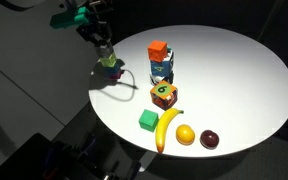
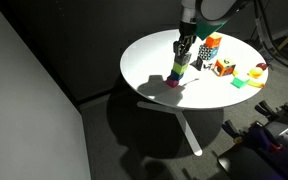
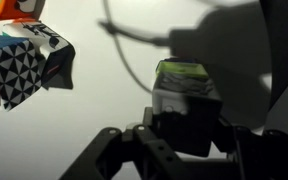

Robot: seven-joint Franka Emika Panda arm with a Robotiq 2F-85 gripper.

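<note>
A short stack stands near the table's left side in exterior view 1, with a yellow-green block (image 1: 107,58) on top, a blue block (image 2: 176,74) in the middle and a pink block (image 2: 171,83) at the bottom. My gripper (image 1: 103,47) comes down from above and is shut on a grey block above the yellow-green block. From the wrist, the grey block (image 3: 185,95) sits between the dark fingers of my gripper. Whether the blocks touch each other is hard to tell, as the fingers and shadow hide part of them.
A taller stack with an orange block (image 1: 157,50) on top stands to the right. Nearer the front are a patterned cube (image 1: 164,96), green block (image 1: 148,120), banana (image 1: 167,130), orange fruit (image 1: 185,134) and dark red fruit (image 1: 209,140). The white table's (image 1: 239,85) right half is clear.
</note>
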